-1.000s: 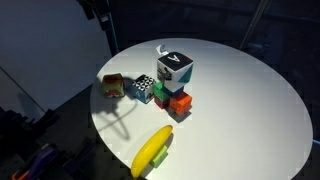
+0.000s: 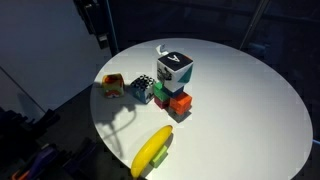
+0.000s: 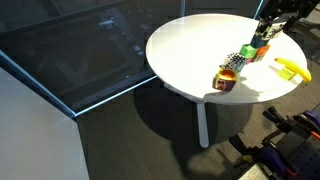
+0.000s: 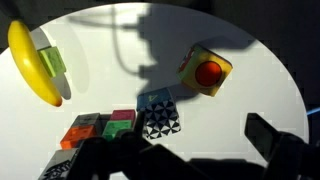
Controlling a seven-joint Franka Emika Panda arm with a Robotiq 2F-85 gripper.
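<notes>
At the upper left of exterior view 1, my gripper point(image 2: 103, 42) hangs above the table, higher than the blocks and apart from them. In the wrist view the gripper has its two dark fingers wide apart, with nothing held. A yellow block with a red round face point(image 4: 208, 73) lies ahead of the fingers, right of centre. Left of it sits a dark block with a patterned top point(image 4: 159, 118). Green point(image 4: 117, 127) and red-orange point(image 4: 82, 131) blocks adjoin it in a row. A larger white-and-black cube point(image 2: 175, 68) rests on top of blocks in exterior view 1.
A yellow banana point(image 2: 152, 151) lies near the table's front edge, against a light green block point(image 2: 159, 157). The round white table point(image 2: 245, 110) is clear to the right of exterior view 1. A small white object point(image 2: 162, 49) stands behind the cube.
My gripper has come down in exterior view 1 since one second ago. The blocks and banana have not moved.
</notes>
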